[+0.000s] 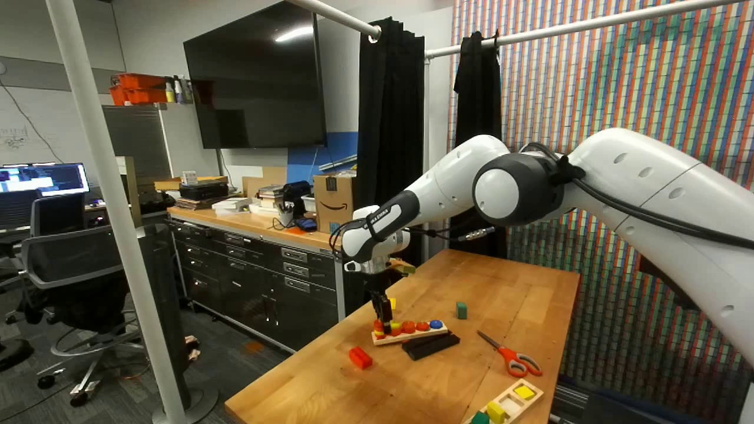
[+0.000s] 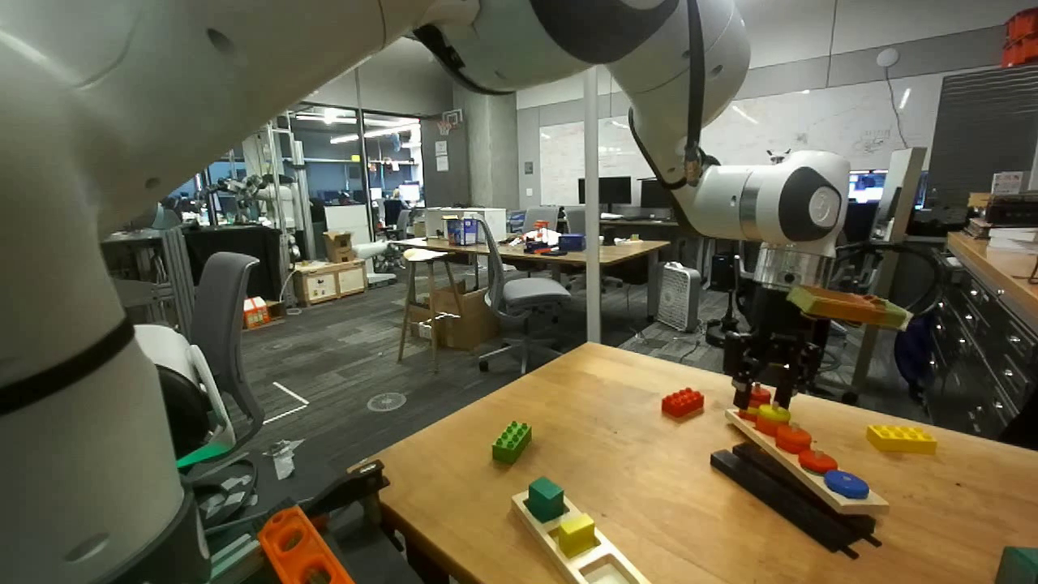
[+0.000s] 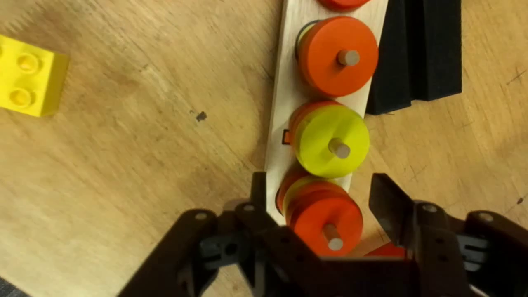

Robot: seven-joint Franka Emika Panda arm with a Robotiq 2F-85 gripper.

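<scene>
A wooden peg board (image 2: 859, 501) carries round discs on pegs. An orange-red stack (image 3: 324, 225) stands at one end, followed by a yellow-topped stack (image 3: 334, 141), an orange-topped stack (image 3: 321, 59), a red disc (image 2: 817, 461) and a blue disc (image 2: 845, 483). My gripper points down over the orange-red end. Its black fingers (image 3: 258, 190) are apart, on either side of the board's end, and the stack shows between them. Whether they touch the discs cannot be told. One side of the board lies across dark blocks (image 2: 778, 491).
A red brick (image 1: 360, 357), a yellow brick (image 2: 901, 439) and a green brick (image 2: 512, 442) lie around the board. Scissors (image 1: 519, 363) and a second wooden tray (image 2: 545, 530) with blocks are nearer the robot. Bare tabletop lies between them.
</scene>
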